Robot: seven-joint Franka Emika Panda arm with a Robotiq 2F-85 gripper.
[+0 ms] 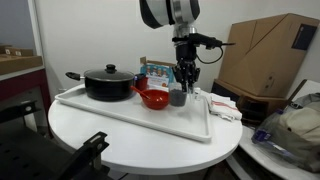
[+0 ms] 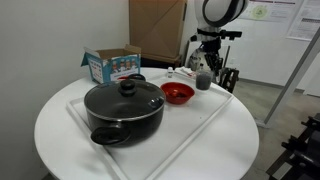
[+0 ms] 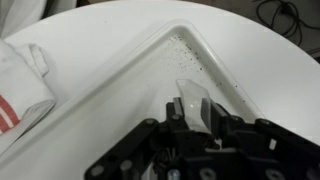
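A grey cup (image 1: pixel 178 97) hangs at the gripper (image 1: pixel 187 87), just above the right part of the white tray (image 1: pixel 165 119). In the second exterior view the grey cup (image 2: pixel 203 81) is under the arm, past the red bowl. My gripper is shut on it. In the wrist view a pale, glossy piece shows between the fingertips of the gripper; most of the cup is hidden there. Dark specks lie in the tray corner (image 3: pixel 183 40). The red bowl (image 1: pixel 155 99) sits on the tray beside the cup.
A black lidded pot (image 1: pixel 108 82) stands on the tray's left part, with a red mug (image 1: pixel 141 80) behind. A colourful box (image 2: pixel 112 65) is at the back. A white cloth with red stripes (image 3: pixel 22 85) lies beside the tray. The tray's front right is clear.
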